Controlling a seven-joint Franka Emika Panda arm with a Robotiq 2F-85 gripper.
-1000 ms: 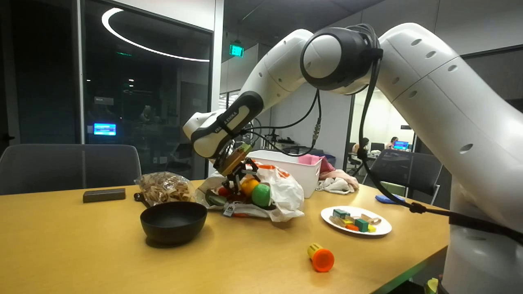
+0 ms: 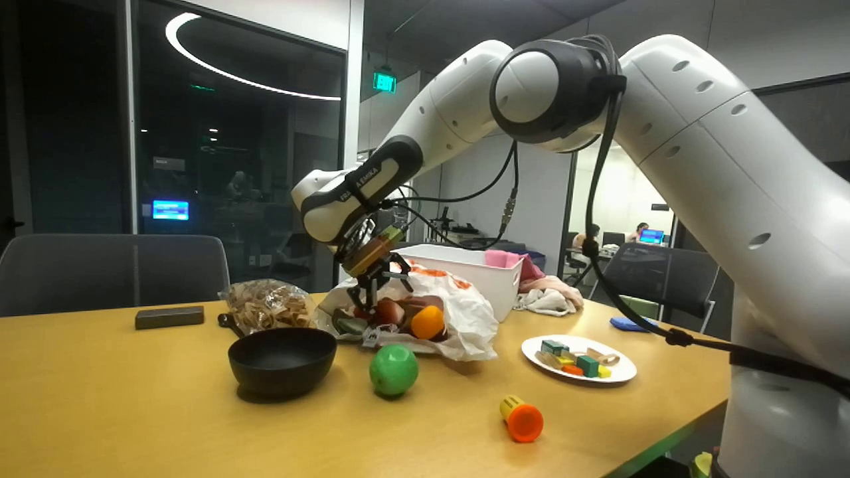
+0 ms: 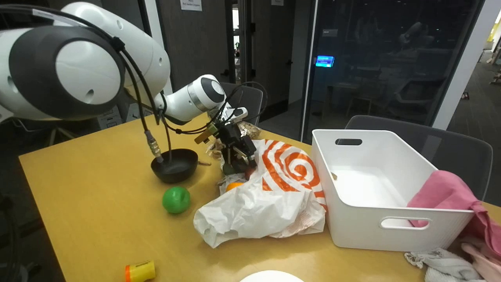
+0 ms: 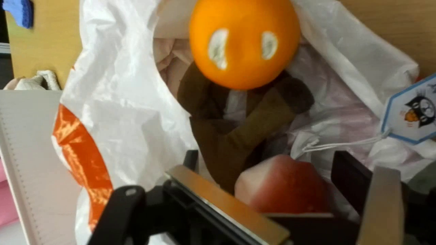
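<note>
My gripper is open over the mouth of a white plastic bag [image 3: 267,211] with orange markings. In the wrist view a red and pale rounded item [image 4: 282,183] lies between or just beneath the fingers, not visibly clamped. Farther up that view, an orange ball-like fruit [image 4: 245,45] rests in the bag's opening on a brown cloth-like thing [image 4: 233,143]. A paper tag [image 4: 413,110] on a string lies at the right. Outside the bag, on the table, sits a green round fruit [image 2: 394,370], beside the black bowl [image 2: 283,358].
Behind the bag stands a white bin [image 3: 399,230] with pink cloth [image 3: 444,192] over its edge. A white plate [image 2: 538,352] of small pieces and a yellow-orange bottle [image 2: 522,418] are nearer the robot base. The front left table is clear.
The green fruit has gone from the bag's mouth to the table in front of it. The orange one has shifted toward the opening's front. My gripper has moved slightly left in exterior view 1.
</note>
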